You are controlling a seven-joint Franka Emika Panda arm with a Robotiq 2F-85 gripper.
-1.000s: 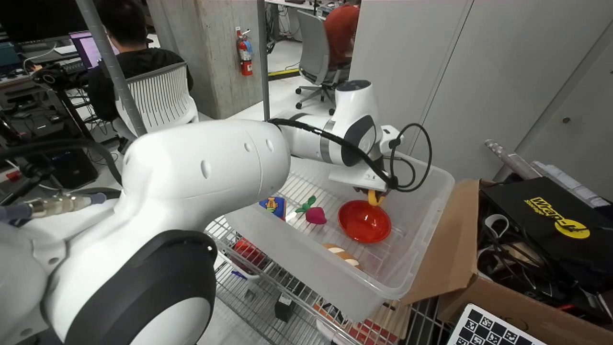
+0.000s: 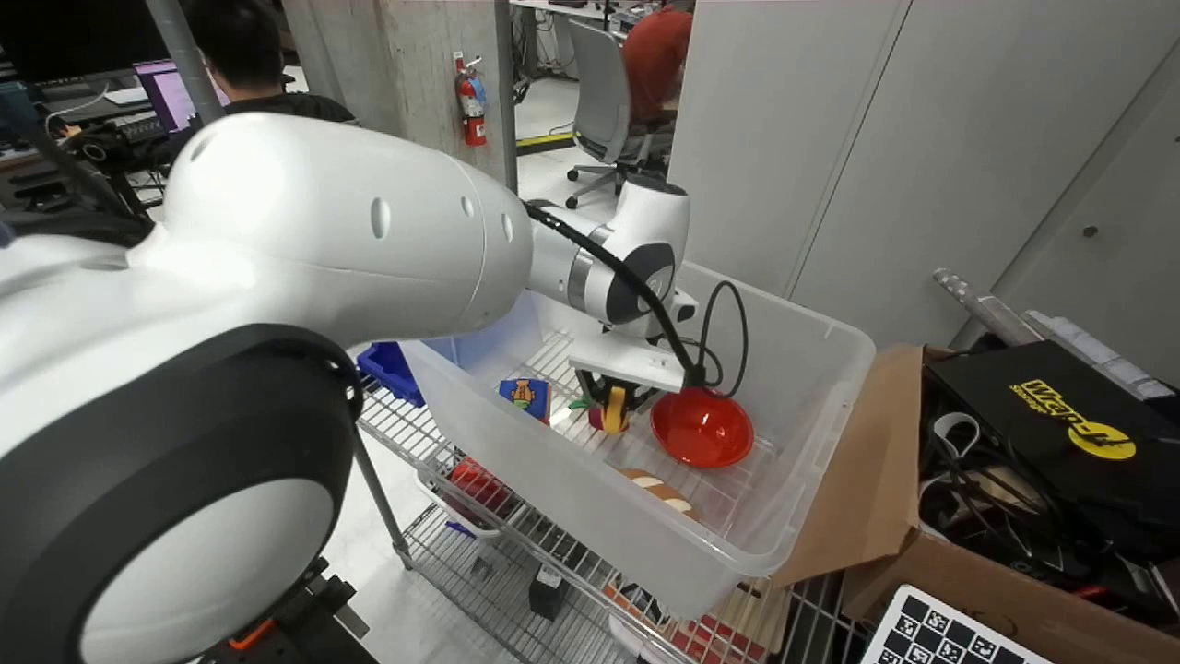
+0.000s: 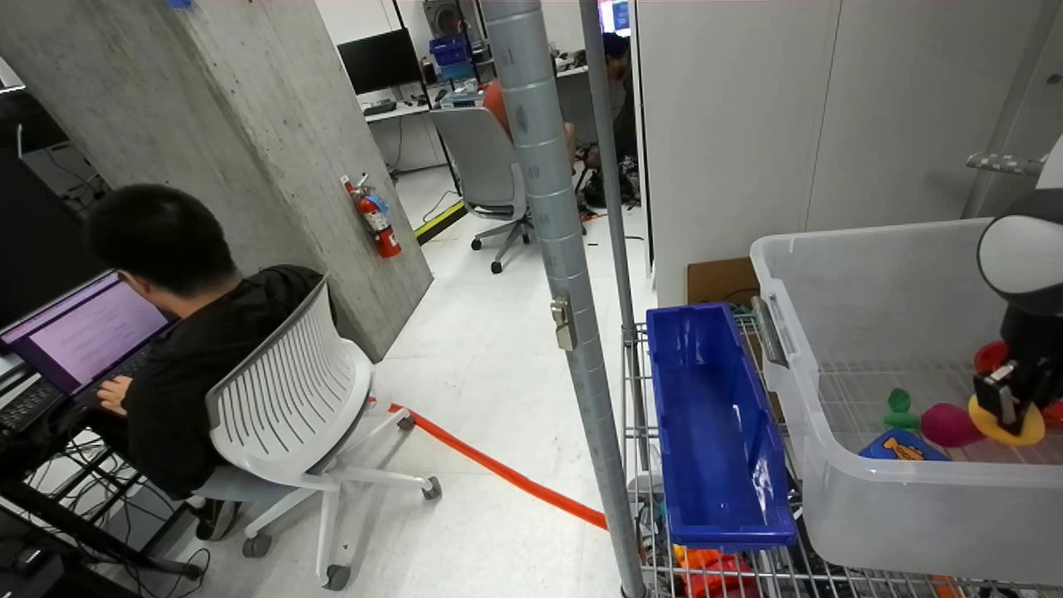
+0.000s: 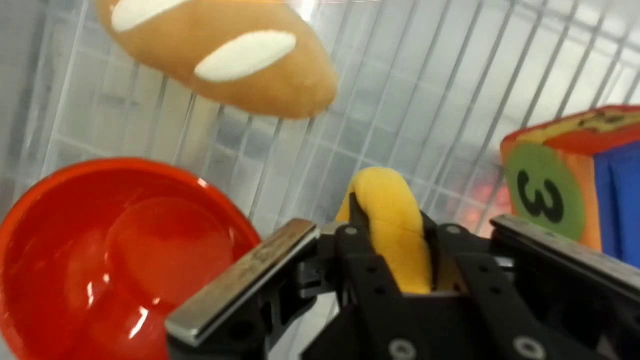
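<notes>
Inside the clear plastic bin (image 2: pixel 819 409), my gripper (image 2: pixel 616 400) is shut on a yellow plush toy (image 4: pixel 393 225), which bulges up between the black fingers in the wrist view. A red bowl (image 2: pixel 702 427) stands just beside it, empty in the wrist view (image 4: pixel 150 258). The yellow toy (image 3: pixel 1006 419) shows as a curved piece below the fingers in exterior view 2, in front of a magenta and green plush (image 3: pixel 950 424). A brown plush bread (image 4: pixel 240 57) with white stripes lies apart from the gripper. Whether the yellow toy touches the bin floor I cannot tell.
A numbered plush block (image 4: pixel 558 180) lies in the bin near its side wall. An empty blue bin (image 3: pixel 712 423) stands next to the clear one on the wire rack. A cardboard box (image 2: pixel 863 476) is against the other end.
With the yellow toy in its grip, my gripper has moved from above the red bowl to the left and lower, beside the magenta plush. The bowl and bread have not moved.
</notes>
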